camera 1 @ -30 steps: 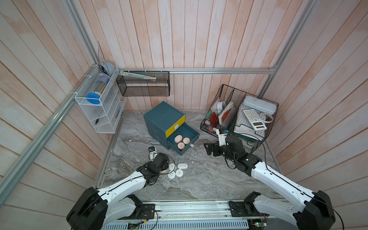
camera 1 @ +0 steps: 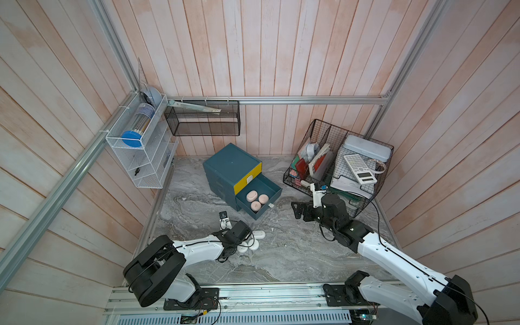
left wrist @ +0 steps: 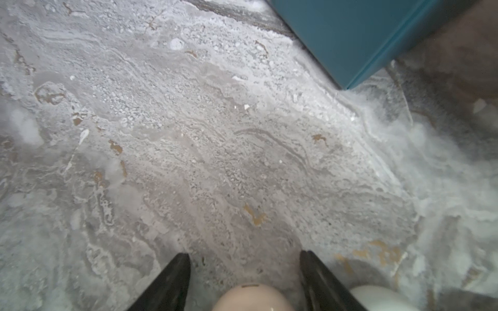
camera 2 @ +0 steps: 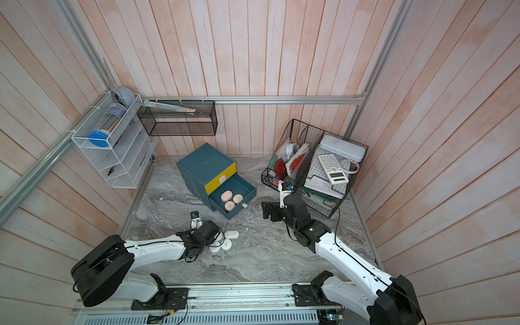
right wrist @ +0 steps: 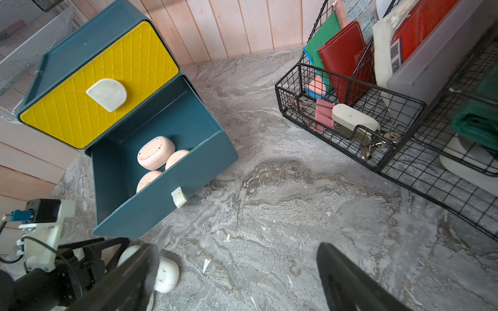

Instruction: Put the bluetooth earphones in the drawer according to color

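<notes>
A blue drawer unit point(camera 1: 226, 166) with a yellow upper front has its lower drawer point(right wrist: 119, 207) pulled out, holding three pale pink earphone cases point(right wrist: 155, 153). My left gripper is low over the table, fingers apart, with a pink case point(left wrist: 251, 299) at the bottom of the wrist view between them; whether it touches is unclear. A white case point(left wrist: 378, 298) is beside it. Several white cases point(camera 2: 227, 243) lie below the drawer, partly under the left arm. My right gripper point(camera 1: 303, 211) stands open and empty, right of the drawer.
Black wire baskets point(camera 1: 338, 157) with stationery stand at the back right, close to my right gripper. A white rack point(camera 1: 140, 162) hangs at the left, a black basket point(camera 1: 201, 130) on the back wall. The middle front of the marble table is fairly clear.
My left arm has moved rightward over the white cases. The right arm has shifted slightly to the right. The drawer and its contents are unchanged.
</notes>
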